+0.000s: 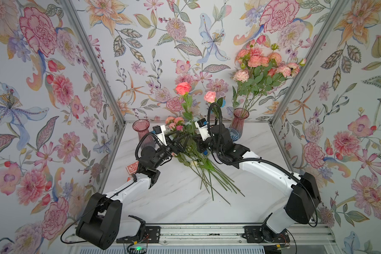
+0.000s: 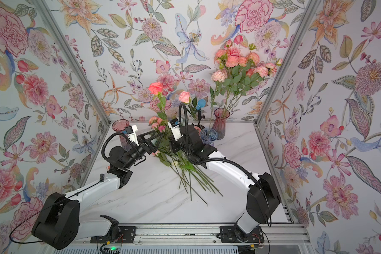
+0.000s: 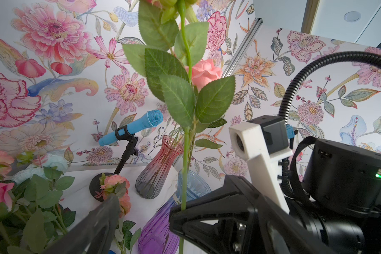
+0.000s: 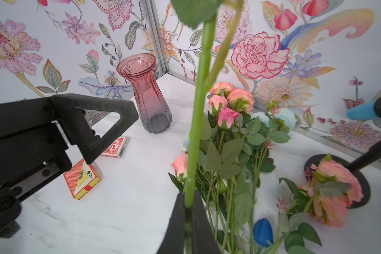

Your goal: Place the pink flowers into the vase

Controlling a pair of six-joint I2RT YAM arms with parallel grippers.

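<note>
A coral-pink flower [image 1: 182,88] stands upright between the two arms, its green stem [image 4: 194,156] pinched by the fingers of my right gripper. In the left wrist view, the stem [image 3: 185,169] rises past several leaves, and the black fingertips of the right gripper close on it low down. My left gripper [image 1: 183,143] is open close to the stem, with its fingers [image 3: 91,222] spread and empty. A purple vase [image 3: 158,232] lies in view behind the stem. A pink vase [image 1: 240,113] at the back right holds a bouquet of pink flowers [image 1: 262,63].
Loose flowers and greenery [image 4: 237,156] lie across the table's middle. An empty pink vase [image 4: 144,89] stands back left, near card boxes [image 4: 82,180]. A blue vase [image 2: 208,134] and a blue microphone [image 3: 131,127] on a stand are toward the back. The front table is clear.
</note>
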